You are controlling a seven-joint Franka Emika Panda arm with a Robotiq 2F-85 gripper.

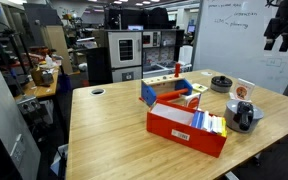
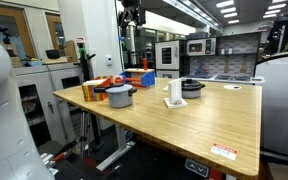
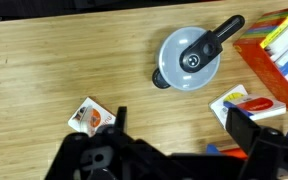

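High above the right side of the table, my gripper hangs open with nothing between its fingers. In the wrist view its two dark fingers stand wide apart over bare wood. A grey pot lies beyond them, with a black long-handled object across its top. In exterior view 1 this pot stands near the table's right edge. Just behind it is a small white card-like item on the table. To the pot's left sits a red box holding several colourful upright items.
Behind the red box stands a blue rack with a red bottle-like item. A dark pot is farther back. The wooden table's left half is mostly clear, apart from a small round item.
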